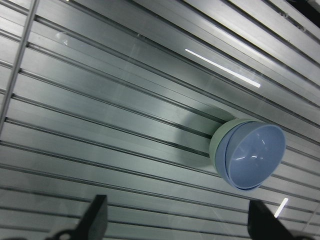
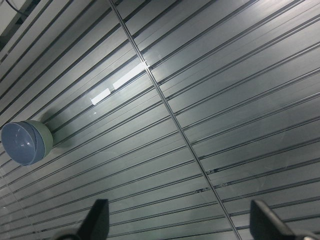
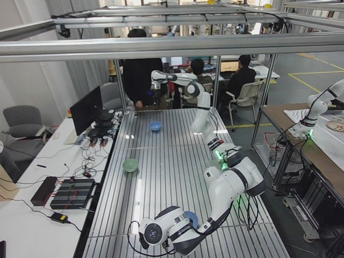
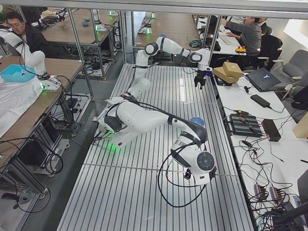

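In the left wrist view, two blue bowls [image 1: 255, 157] sit nested in a green bowl [image 1: 217, 137], right of centre. The right wrist view shows a similar stack of bowls [image 2: 20, 142] at the left. In the camera left view, a small blue bowl [image 3: 156, 126], a green bowl [image 3: 130, 165] and another blue bowl [image 3: 192, 216], partly behind the near arm, appear apart. The camera right view shows a blue bowl [image 4: 197, 121] behind the near arm. My left gripper and right gripper are open above the slatted table, with nothing between their fingers.
The slatted metal table [image 4: 120, 192] is mostly clear apart from bowls, arm bases and loose cables. A side desk [image 3: 54, 236] with electronics and a monitor [image 3: 85, 108] runs alongside it. Aluminium frame posts and beams [image 3: 172, 47] surround the workspace.
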